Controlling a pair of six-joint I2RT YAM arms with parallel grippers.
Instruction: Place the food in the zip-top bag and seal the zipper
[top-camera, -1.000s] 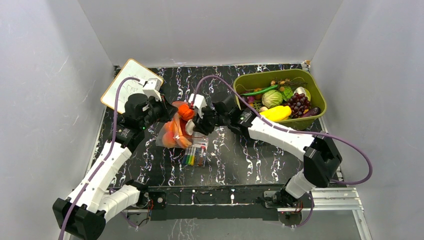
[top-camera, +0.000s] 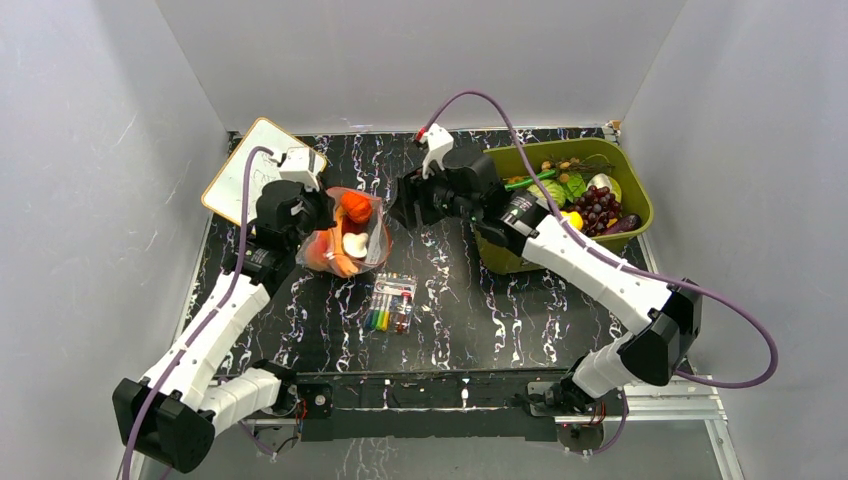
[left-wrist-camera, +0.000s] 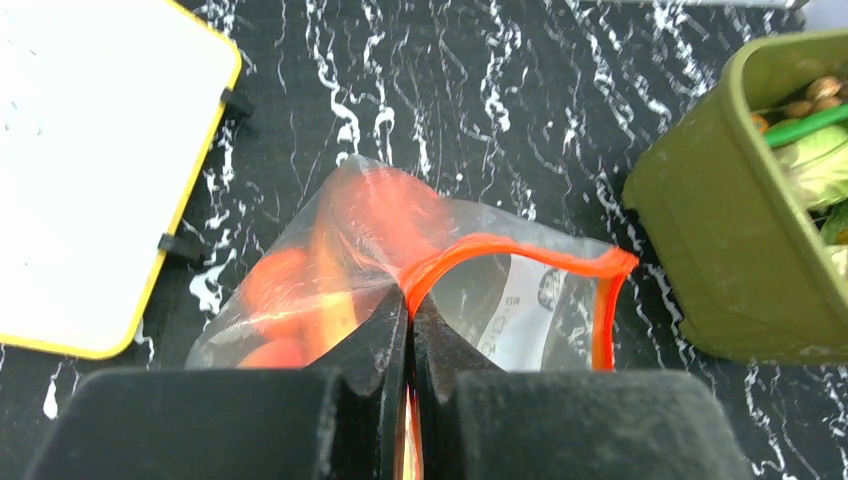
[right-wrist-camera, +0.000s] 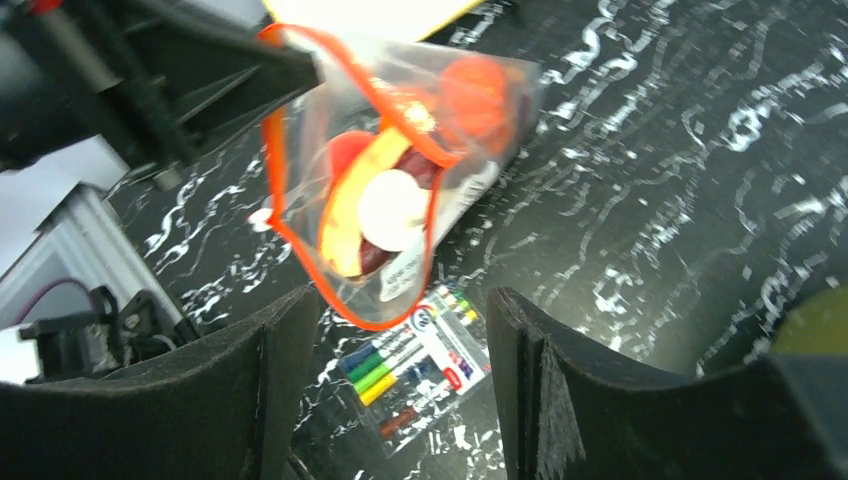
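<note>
The clear zip top bag lies on the dark table with its orange-edged mouth spread wide. Inside are a white round food, an orange ball-like food, a long orange piece and other red food. My left gripper is shut on the bag's rim, pinching the orange edge between its fingertips. Apart from the bag, on its right, my right gripper stands open with nothing between its fingers.
A green bin of vegetables and fruit stands at the right. The whiteboard lies behind the left arm. A pouch of colored markers is in front of the bag. Table between pouch and bin is clear.
My right gripper has moved away from the bag's mouth, back and to the right. The left gripper shifted slightly left, and the bag with its food moved left too.
</note>
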